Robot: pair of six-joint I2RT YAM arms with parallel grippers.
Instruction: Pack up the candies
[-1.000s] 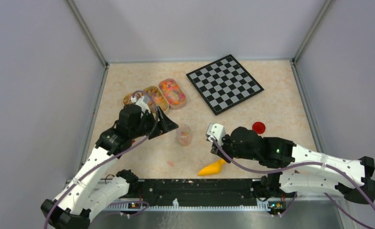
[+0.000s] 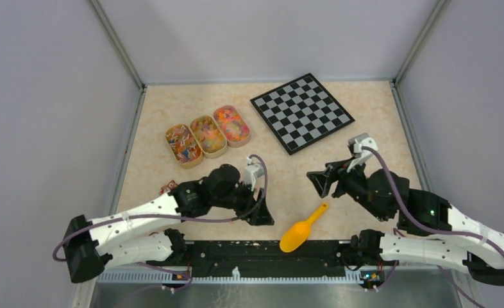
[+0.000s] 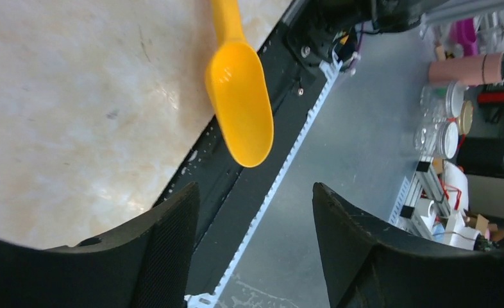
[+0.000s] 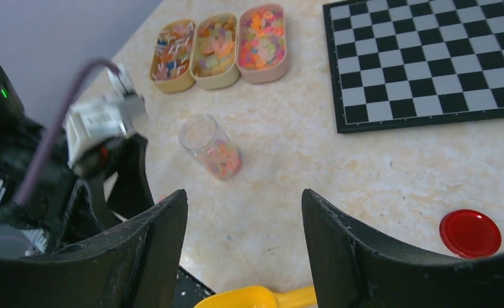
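Observation:
A yellow scoop [image 2: 295, 234] lies at the front edge, its bowl out over the dark rail. Left of it is my left gripper [image 2: 261, 206], fingers apart and empty; in its wrist view the scoop's bowl [image 3: 240, 106] is ahead. My right gripper [image 2: 322, 183] is above and right of the scoop, fingers apart and empty. In the right wrist view a clear jar [image 4: 211, 147] holds some candies; the top view hides it behind the left arm. Three containers of candies [image 2: 208, 136] stand at the back left. A red lid [image 4: 470, 232] lies at the right.
A checkerboard [image 2: 302, 113] lies at the back right. The table [image 2: 275, 173] is clear between board and grippers. Walls border it at the sides and back; the front edge drops to a rail.
My left gripper has moved right and toward the front edge. My right gripper has risen away rightward from the scoop, which has swung round to point its bowl past the front edge.

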